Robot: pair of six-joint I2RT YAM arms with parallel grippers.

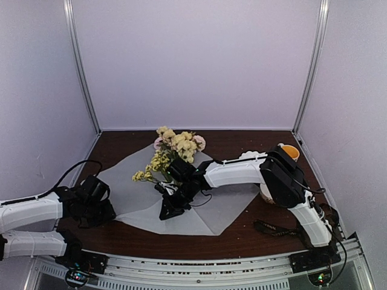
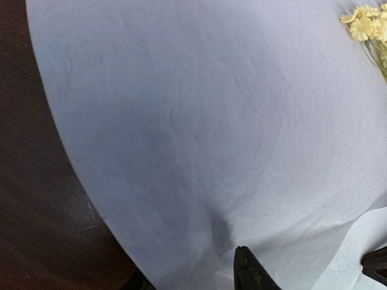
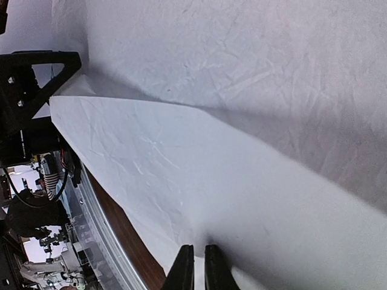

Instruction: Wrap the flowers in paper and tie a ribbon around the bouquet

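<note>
Yellow, cream and pink fake flowers [image 1: 178, 144] lie on a pale wrapping sheet [image 1: 127, 177], heads toward the back wall. My right arm hides most of their stems. The sheet's front part is folded over into a flap [image 3: 139, 145]. My right gripper is at this flap, a narrow gap between its fingertips; whether paper passes through the gap is hard to tell. Near the sheet's front left edge stands my left gripper, open, its fingers spread above the paper with nothing gripped between them.
An orange cup [image 1: 290, 151] and a white roll [image 1: 266, 193] stand at the right, partly behind my right arm. A dark patterned ribbon [image 1: 275, 229] lies at the front right. Bare table shows along the back left.
</note>
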